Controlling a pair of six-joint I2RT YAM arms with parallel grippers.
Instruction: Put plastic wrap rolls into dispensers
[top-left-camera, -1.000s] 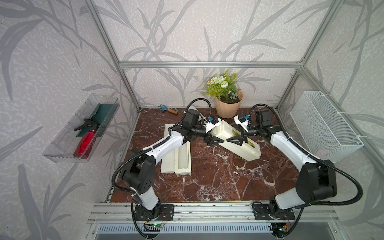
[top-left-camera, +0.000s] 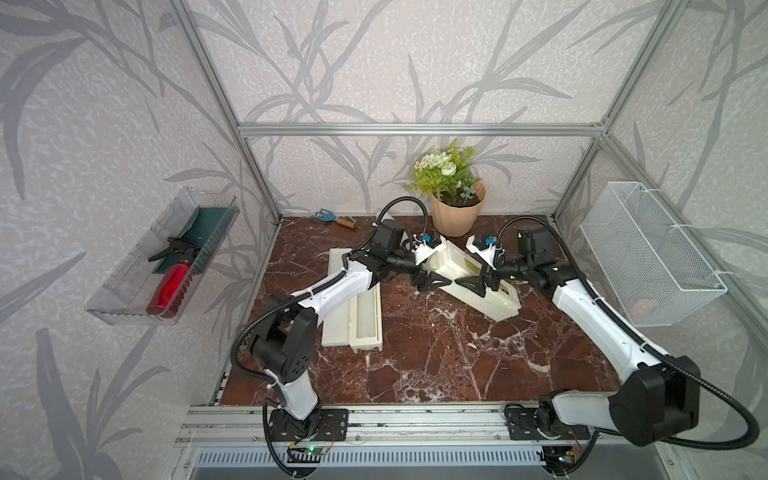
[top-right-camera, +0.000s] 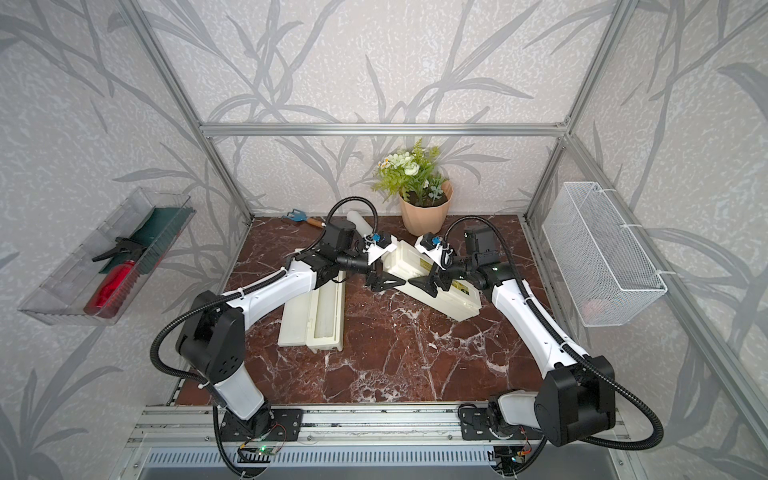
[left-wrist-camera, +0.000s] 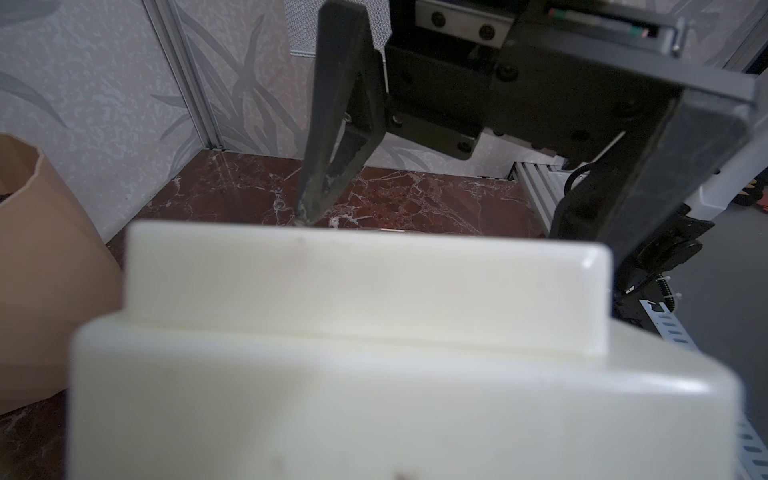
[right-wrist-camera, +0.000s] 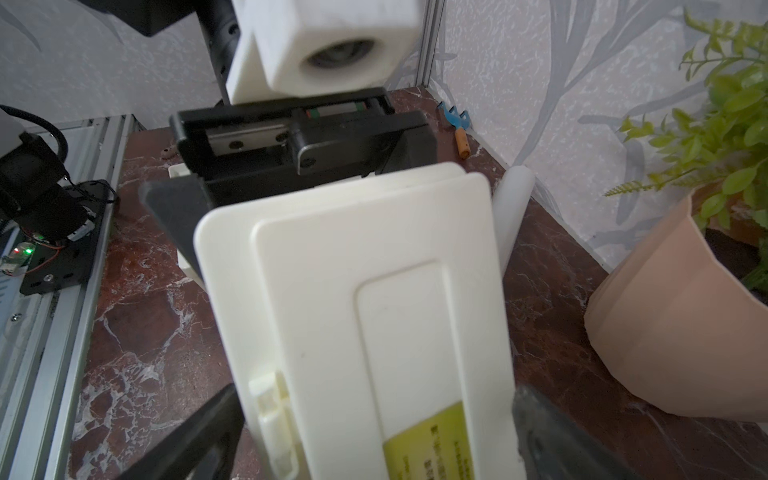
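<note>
A closed-looking cream dispenser with a yellow label lies slantwise near the table's middle. My left gripper is open at its left end. My right gripper is open over it, with blurred fingers on both sides of the lid in the right wrist view; contact is unclear. Its near end fills the left wrist view, hiding my left fingertips. Left of it stands an open dispenser, its lid laid flat, with a pale roll apparently in its trough. A loose white roll lies at the back.
Behind the slanted dispenser is a flower pot. A small blue garden tool lies at the back left. A clear bin and a white mesh basket hang on the side walls. The front of the table is clear.
My right gripper shifted slightly right. My right elbow has swung outward. The left arm barely moved.
</note>
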